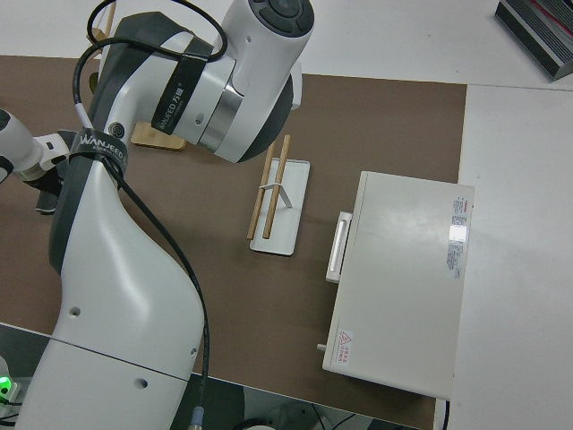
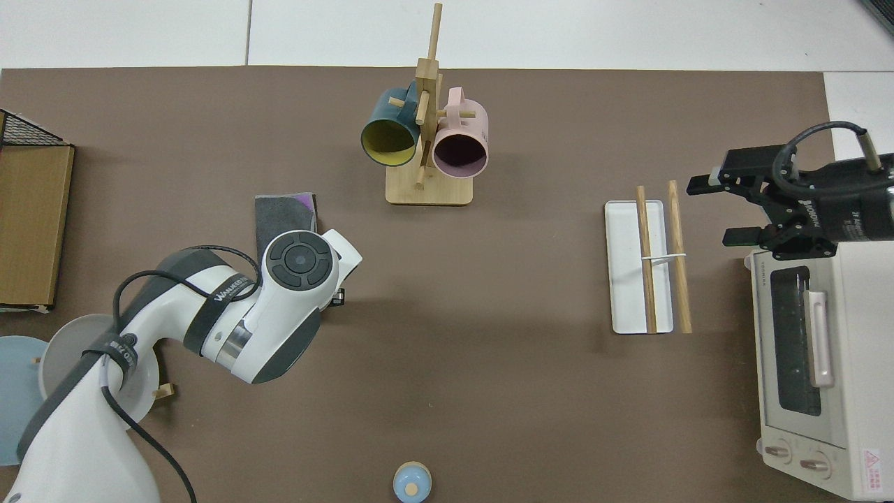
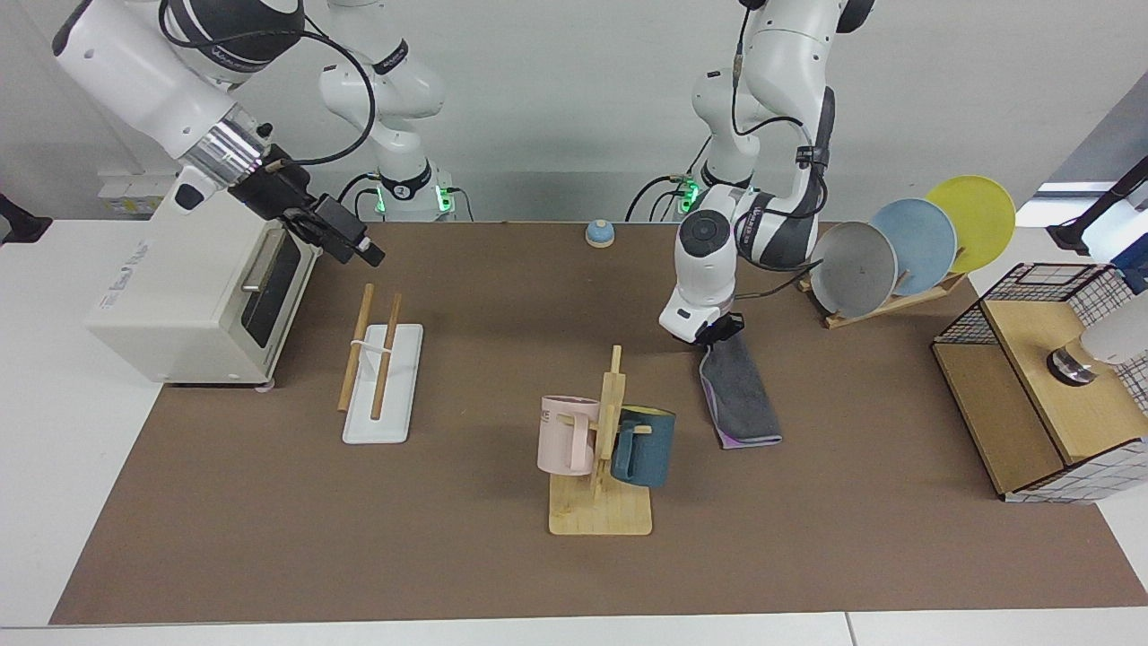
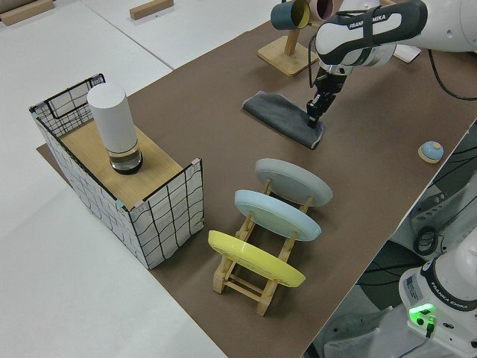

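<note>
One gripper [image 4: 317, 112] points down at the folded grey cloth [image 3: 739, 393], its fingertips at or on the cloth; its fingers are mostly hidden under the arm in the top view. The other gripper [image 2: 716, 209] hangs in the air beside the white oven [image 2: 792, 360], its two fingers spread apart, nothing between them. A blue mug [image 2: 390, 126] and a pink mug [image 2: 461, 142] hang on the wooden tree. A white board [image 2: 621, 268] carries two wooden rods.
A plate rack with yellow [image 3: 979, 215], blue and grey plates stands beside the arm at the cloth. A wire-sided wooden shelf [image 3: 1012, 420] holds a white cylinder. A small blue object [image 2: 411, 482] lies near the table edge. The middle of the mat is clear.
</note>
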